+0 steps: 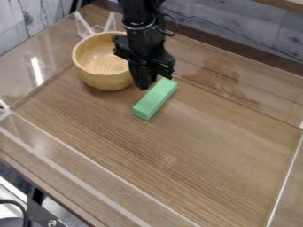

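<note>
A green rectangular block [155, 99] lies on the wooden tabletop, just right of and in front of a round tan bowl [97, 64]. My black gripper [140, 75] is lowered over the right side of the bowl, above and left of the block's far end. It looks shut, with nothing visible between its fingers, though the fingertips are small and dark in this view.
The wooden table [178, 168] is clear to the front and right. Dark cables hang at the bottom left beyond the table edge, and a grey wall runs along the back.
</note>
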